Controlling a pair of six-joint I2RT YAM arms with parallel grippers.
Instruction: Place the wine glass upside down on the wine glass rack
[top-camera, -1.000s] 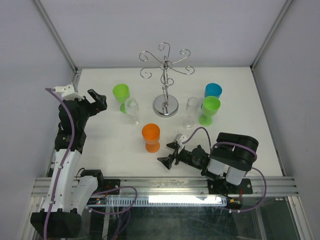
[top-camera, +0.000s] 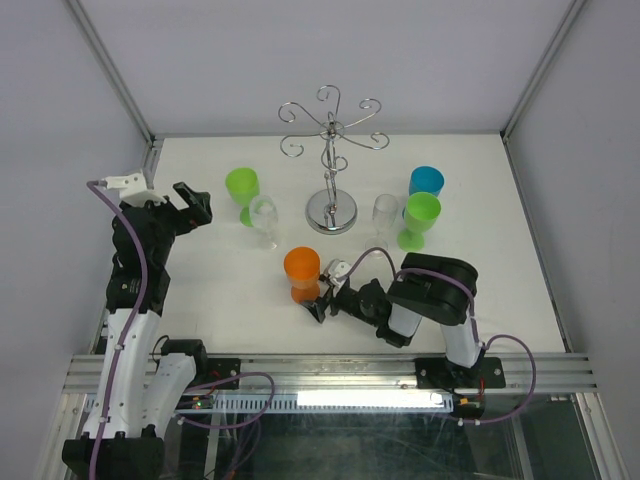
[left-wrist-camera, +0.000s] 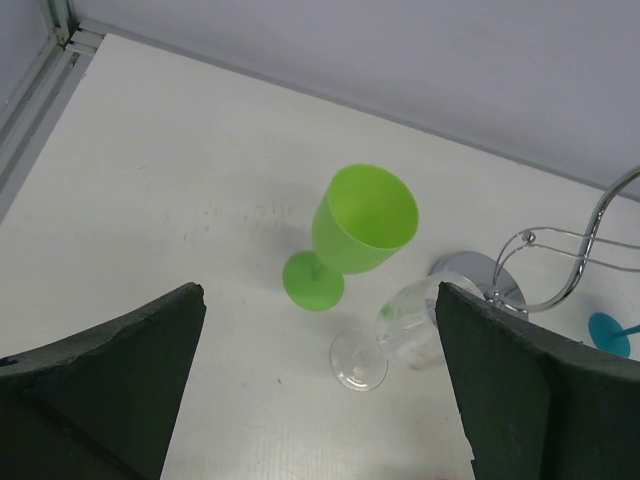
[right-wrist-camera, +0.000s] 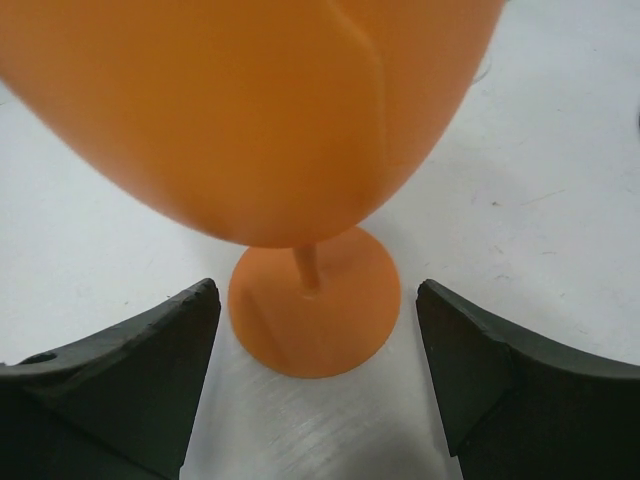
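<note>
An orange wine glass (top-camera: 302, 266) stands upright near the table's front. Low beside its stem, my right gripper (top-camera: 313, 299) has its fingers apart. In the right wrist view the orange foot (right-wrist-camera: 315, 320) and thin stem show between the fingertips, with bare table visible on both sides, so neither finger presses on the glass. The silver wine glass rack (top-camera: 330, 160) stands at the back centre, its curled arms empty. Over the left side of the table my left gripper (top-camera: 192, 204) is open with nothing between its fingers.
A green glass (top-camera: 241, 186) and a clear glass (top-camera: 263, 217) stand left of the rack. To its right are another clear glass (top-camera: 384, 215), a green glass (top-camera: 421, 212) and a blue glass (top-camera: 427, 181). The front left of the table is clear.
My right gripper has moved leftward to the orange glass's stem and foot. The left arm has shifted only slightly, and the glasses stay where they were.
</note>
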